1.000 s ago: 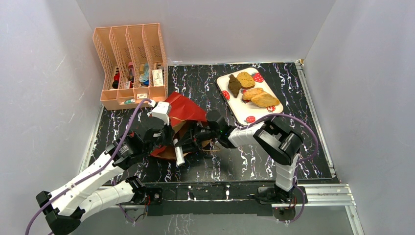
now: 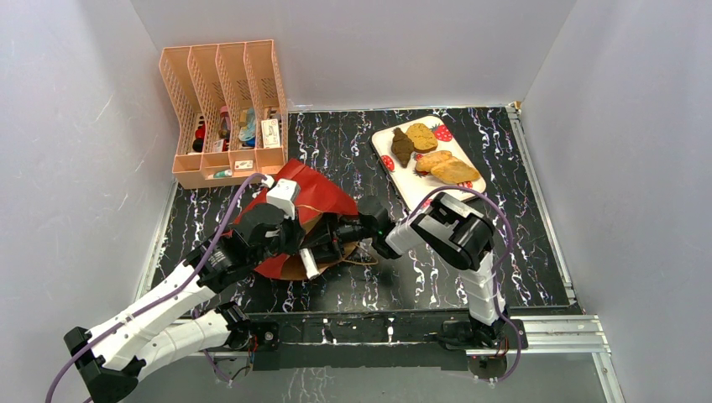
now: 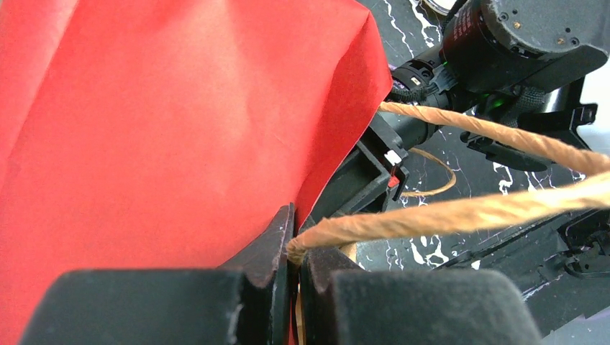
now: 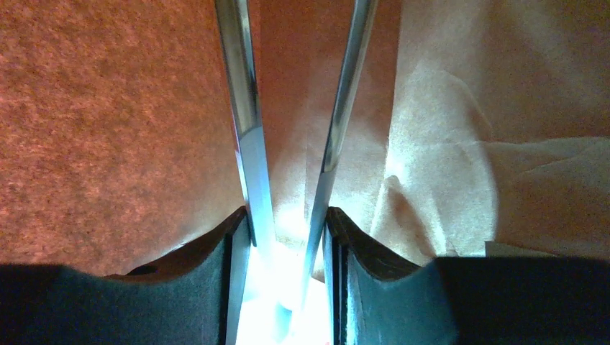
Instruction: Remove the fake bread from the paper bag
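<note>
The paper bag point(image 2: 326, 190), red outside and tan inside, lies at the table's left-centre with its mouth toward the right arm. My left gripper is shut on the bag's edge, beside a twisted cord handle point(image 3: 431, 208). My right gripper reaches inside the bag, its fingers apart. Ahead of them run two shiny strips that I cannot identify. To their left in the right wrist view is a brown speckled, bread-like surface point(image 4: 108, 144); wrinkled bag paper fills the right side. From above, the arms hide the bag's inside.
On a strawberry-patterned tray point(image 2: 397, 182) at the right back lie several pieces of fake bread point(image 2: 454, 171). An orange divided rack point(image 2: 193, 178) with small items stands at the left back. The table's right front is clear.
The right arm's elbow has swung left and slightly up in the top view, while its gripper stays at the bag's mouth. My left gripper has shifted slightly right with the bag's edge.
</note>
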